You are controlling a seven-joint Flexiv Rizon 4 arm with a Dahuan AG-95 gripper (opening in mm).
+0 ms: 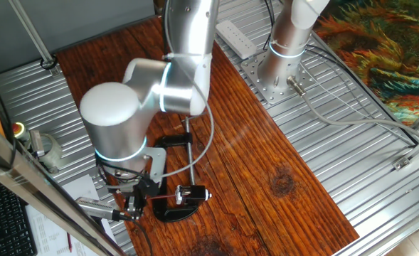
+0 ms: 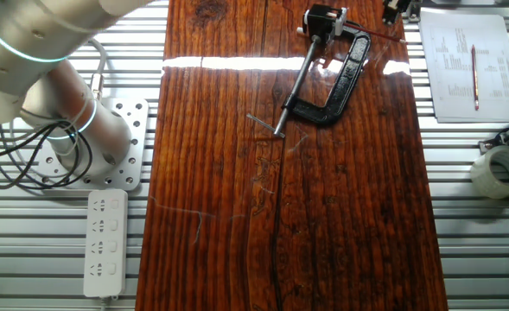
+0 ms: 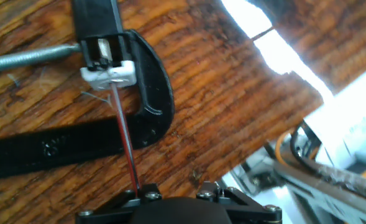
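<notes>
A black servo-like block (image 1: pixel 193 194) with a white horn (image 3: pixel 110 75) sits at one end of a black C-clamp (image 2: pixel 341 84) lying on the wooden board. From the horn a thin red rod (image 3: pixel 122 127) reaches toward my gripper. The fingers stand apart, so the gripper is open. In the wrist view the rod's near end meets the tip of the left-hand finger (image 3: pixel 149 195), not the middle of the gap; whether they touch cannot be told. Exterior view 1 shows the gripper (image 1: pixel 134 206) left of the clamp, low over the board's edge.
The clamp's steel screw bar (image 2: pixel 299 73) runs alongside its frame. Beyond the board lie a paper sheet with a pencil (image 2: pixel 474 78) and a tape roll (image 2: pixel 501 171). A white power strip (image 2: pixel 106 244) lies on the opposite side. Much of the board (image 2: pixel 228 233) is clear.
</notes>
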